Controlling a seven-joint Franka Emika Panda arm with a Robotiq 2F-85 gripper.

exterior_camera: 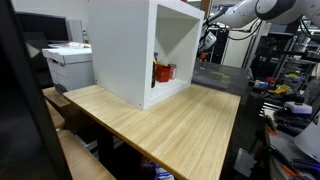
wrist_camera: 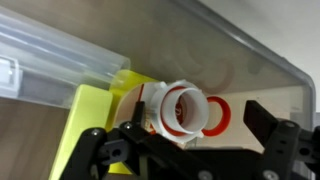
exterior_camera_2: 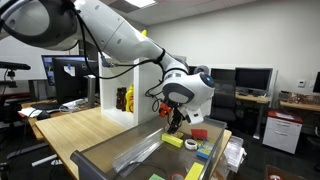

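Note:
My gripper stands open in the wrist view, its two dark fingers spread wide. Between and just beyond them lies a white roll (wrist_camera: 186,92) with a reddish inner ring, apparently down in the bin and not gripped. A separate red ring (wrist_camera: 219,116) shows on its right. To the left, close to one finger, is a yellow block (wrist_camera: 86,128). In exterior view 2 the arm reaches down over a grey bin (exterior_camera_2: 112,150), with the gripper (exterior_camera_2: 176,127) low above its contents; its fingertips are hard to make out there.
A clear plastic container lies in the bin's left part in the wrist view. Other items in the bin include a red box (exterior_camera_2: 199,133) and a white roll (exterior_camera_2: 191,144). A white shelf (exterior_camera_2: 147,92) and a wooden table (exterior_camera_2: 75,130) stand beyond.

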